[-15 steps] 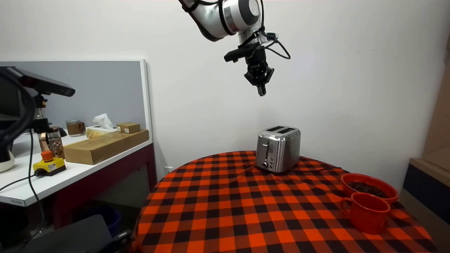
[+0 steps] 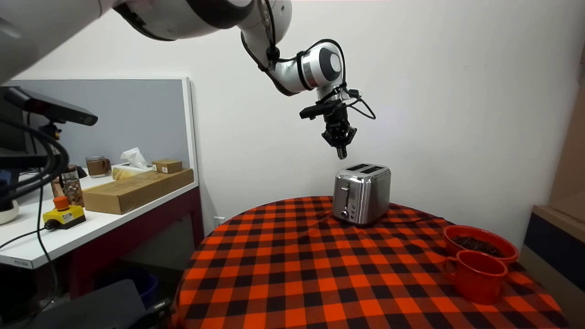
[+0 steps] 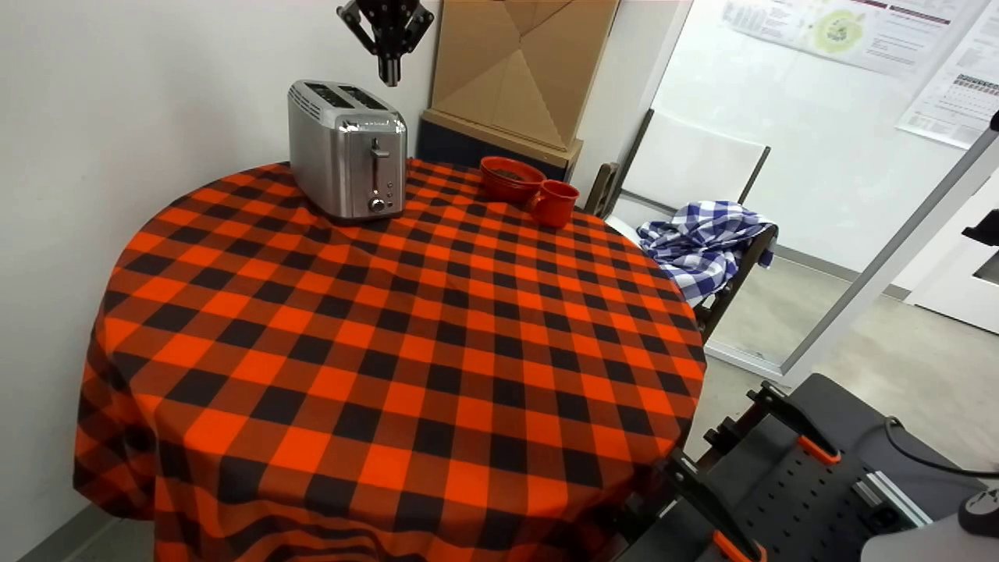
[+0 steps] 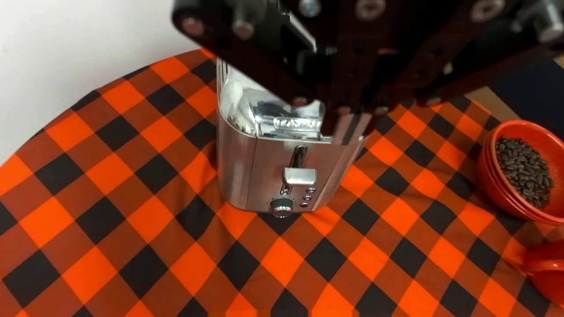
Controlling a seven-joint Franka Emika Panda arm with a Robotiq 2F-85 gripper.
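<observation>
A silver two-slot toaster (image 2: 362, 194) stands upright on the checkered table, its slots empty as far as I can see. On its front face are a lever (image 4: 299, 176) and a knob (image 4: 281, 208); the lever sits partway down its slot in the wrist view. My black gripper (image 2: 342, 151) points downward just above the toaster's front end, apart from it. Its fingertips (image 3: 389, 72) are together, with nothing showing between them. In the wrist view the gripper covers most of the toaster's top.
To the right stand a red bowl (image 2: 507, 250) of dark beans and a red mug (image 2: 481, 277). The red-and-black tablecloth (image 2: 307, 274) is bare across the middle and front. A wall (image 2: 466, 109) rises close behind the toaster. A thin dark cord (image 2: 419, 219) lies right of the toaster.
The arm and its shut gripper have come down toward the toaster's top. Toaster, bowl and mug have stayed where they were.
</observation>
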